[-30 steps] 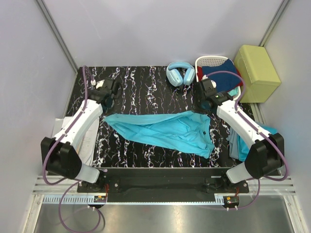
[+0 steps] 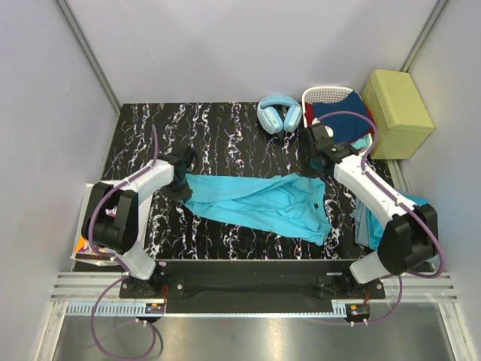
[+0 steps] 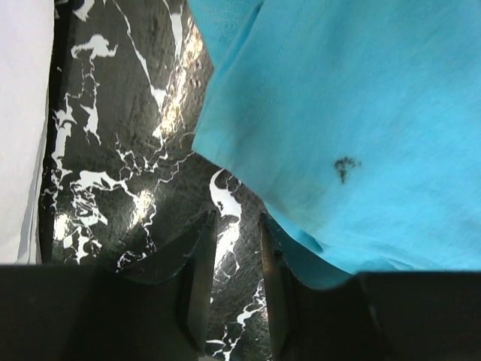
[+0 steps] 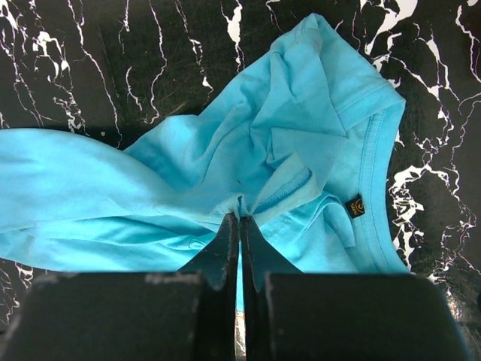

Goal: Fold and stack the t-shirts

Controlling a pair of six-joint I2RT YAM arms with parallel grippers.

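Note:
A cyan t-shirt (image 2: 263, 210) lies spread across the marble table, bunched at its right end, where a collar with a dark label shows in the right wrist view. My left gripper stands open just off the shirt's left edge, empty between its fingers. My right gripper is shut at the upper right of the shirt, its tips on a cyan fold (image 4: 285, 188); whether fabric is pinched is hard to tell at the very tips, though the cloth gathers there.
Headphones (image 2: 279, 113) and a white basket (image 2: 323, 95) of clothes stand at the back, beside a green box (image 2: 394, 113). More cyan cloth (image 2: 364, 222) lies at the right edge, white sheets (image 2: 90, 248) at the left. The back left is clear.
My left arm has moved toward the front and right, and the shirt's left end, raised toward it earlier, now lies lower and flatter. The right arm has stayed put.

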